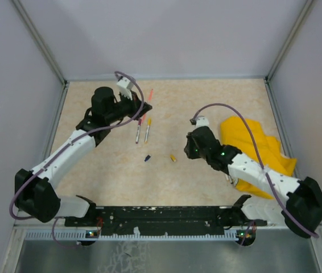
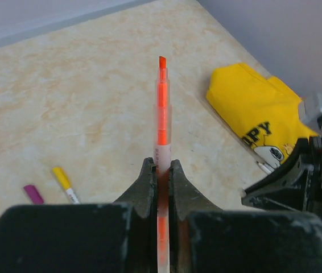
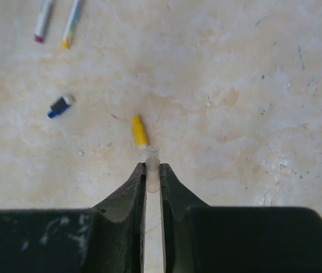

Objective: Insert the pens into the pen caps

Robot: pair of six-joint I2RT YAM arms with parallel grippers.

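Note:
My left gripper is shut on an orange pen [image 2: 162, 114], which stands tip-up between its fingers above the table. My right gripper is shut on a small translucent whitish piece, apparently a cap [image 3: 152, 153], with its round end showing. The two grippers are well apart in the top view. A purple-ended pen [image 1: 139, 131] and a yellow-ended pen [image 1: 148, 129] lie side by side between the arms. Nearer the front are a dark blue cap [image 1: 147, 158] and a yellow cap [image 1: 173, 158], both lying loose.
A yellow cloth bag [image 1: 252, 139] covers the right side of the table, with white pens [image 1: 229, 178] at its left edge. Bare tabletop [image 1: 178, 102] lies between the arms toward the back and at the front.

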